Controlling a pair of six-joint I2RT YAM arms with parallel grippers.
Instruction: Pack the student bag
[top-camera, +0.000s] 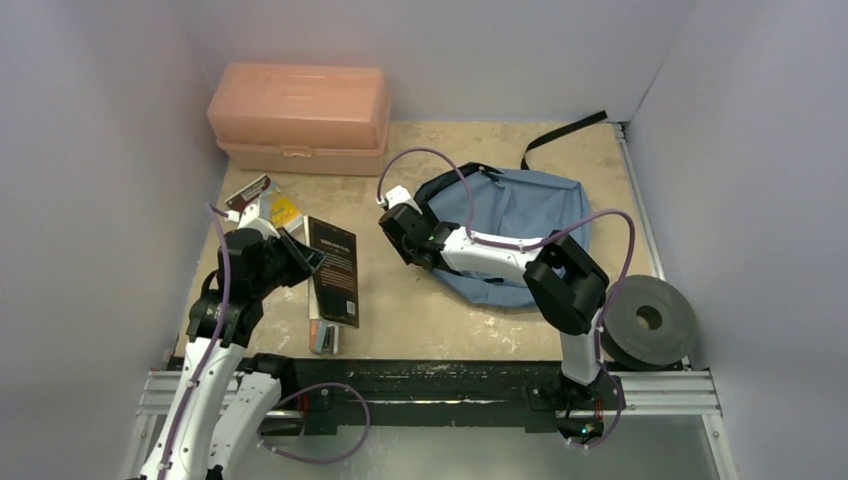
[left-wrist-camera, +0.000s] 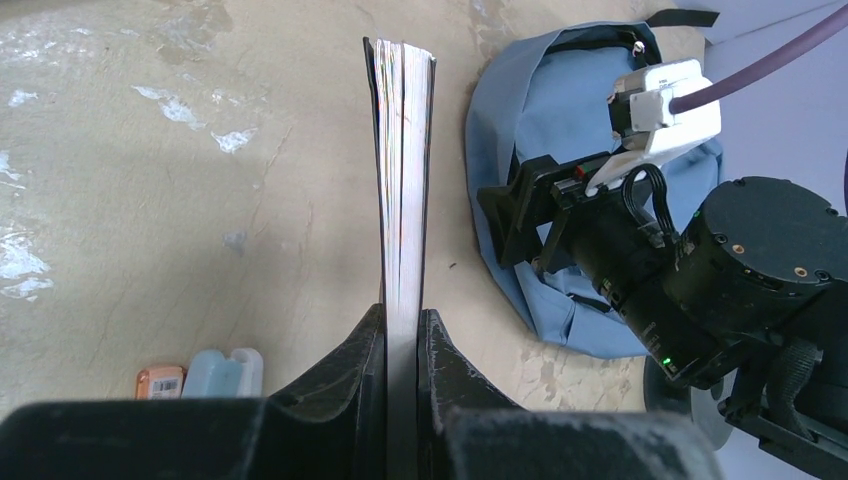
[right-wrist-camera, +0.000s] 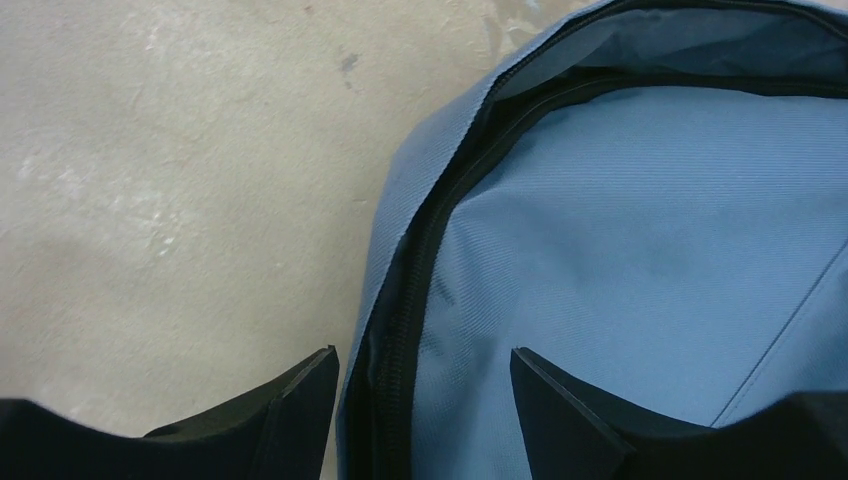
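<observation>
A dark-covered book (top-camera: 335, 272) is held in my left gripper (top-camera: 312, 258), left of the bag. In the left wrist view the book (left-wrist-camera: 402, 190) stands on edge, its pages facing me, with the fingers (left-wrist-camera: 345, 370) closed against both covers. The blue bag (top-camera: 535, 205) lies flat on the right half of the table, its black zipper edge partly unzipped. Over the bag's left edge is my right gripper (top-camera: 400, 240), partly open. In the right wrist view the bag's zipper rim (right-wrist-camera: 400, 330) runs up between its two fingertips, and no grip on it shows.
A pink case (top-camera: 300, 115) stands at the back left. Behind the left gripper lies a yellow packet (top-camera: 283, 212); a stapler (top-camera: 325, 337) and an orange item sit near the front edge. A grey disc (top-camera: 650, 320) is at right. The table between book and bag is clear.
</observation>
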